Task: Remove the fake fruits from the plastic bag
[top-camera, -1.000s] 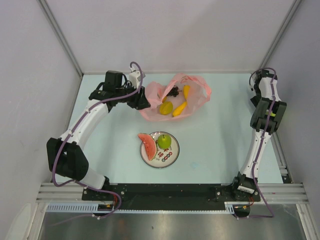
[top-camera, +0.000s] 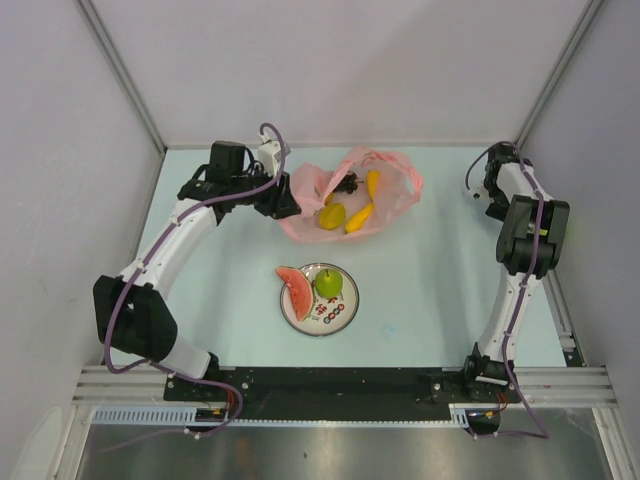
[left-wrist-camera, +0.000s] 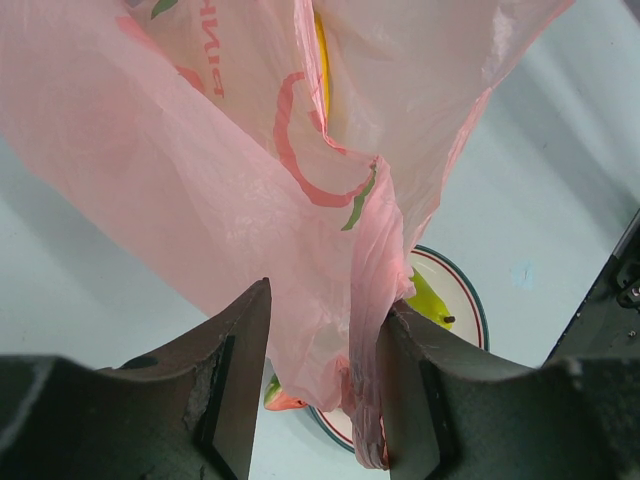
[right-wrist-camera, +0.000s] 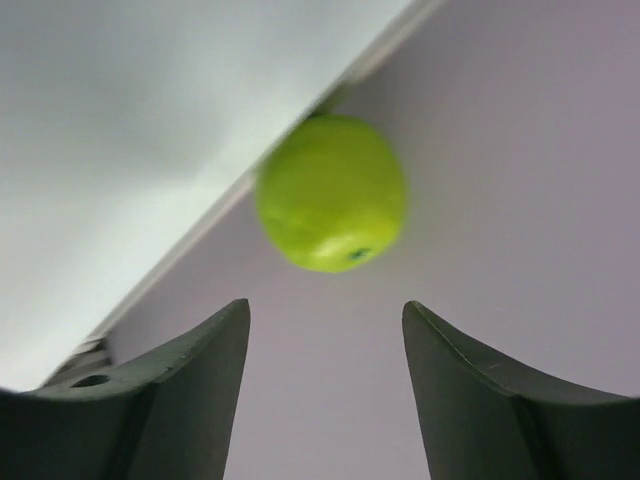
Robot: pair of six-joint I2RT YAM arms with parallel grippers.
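Observation:
The pink plastic bag [top-camera: 390, 205] lies open at the back centre, holding a mango [top-camera: 332, 216], two bananas [top-camera: 359, 218] and dark grapes [top-camera: 350, 182]. My left gripper [top-camera: 285, 199] is part open at the bag's edge; in the left wrist view the pink film runs between its fingers. My right gripper [top-camera: 490, 200] is at the far right edge, its fingers apart with nothing between them; in the right wrist view a green fruit [right-wrist-camera: 331, 192] lies beyond the table edge, blurred.
A plate [top-camera: 336, 313] with a watermelon slice [top-camera: 298, 294] and green apple [top-camera: 328, 283] sits front centre. The table between bag and right arm is clear.
The right arm has moved leftward from the right edge, uncovering more of that edge. The left arm and bag look unchanged.

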